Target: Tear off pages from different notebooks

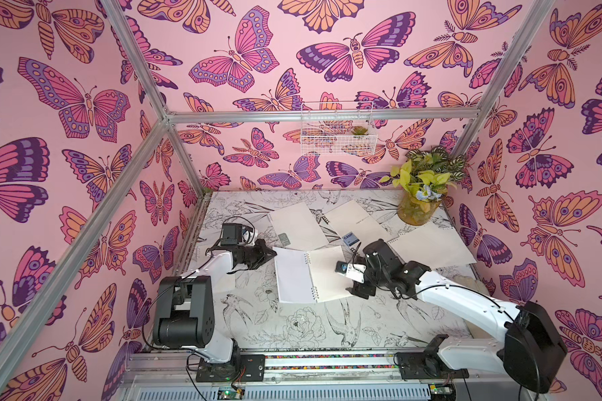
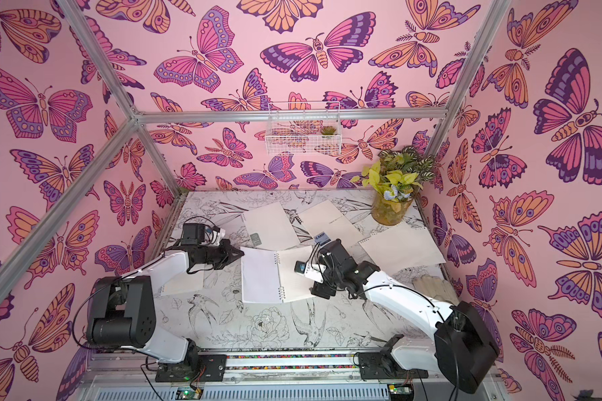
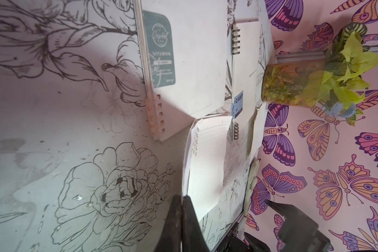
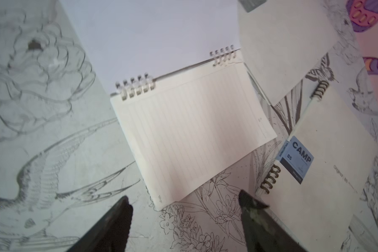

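Note:
A spiral notebook lies open mid-table, its folded-over left side (image 1: pixel 294 275) white and its lined page (image 4: pixel 193 130) to the right of the rings. My left gripper is shut at the notebook's left edge; in the left wrist view the tips overlap the near edge of the notebook, and whether paper is pinched there is hard to tell. Above the right page and its outer edge hangs my right gripper, open, its fingers (image 4: pixel 113 222) wide apart with nothing between them.
Behind lie a notebook with a green label (image 3: pixel 159 50) and a CAMP notebook (image 4: pixel 331 168). Another notebook (image 1: pixel 434 246) rests at the right, near a plant in an amber pot (image 1: pixel 418 208). The front of the table is clear.

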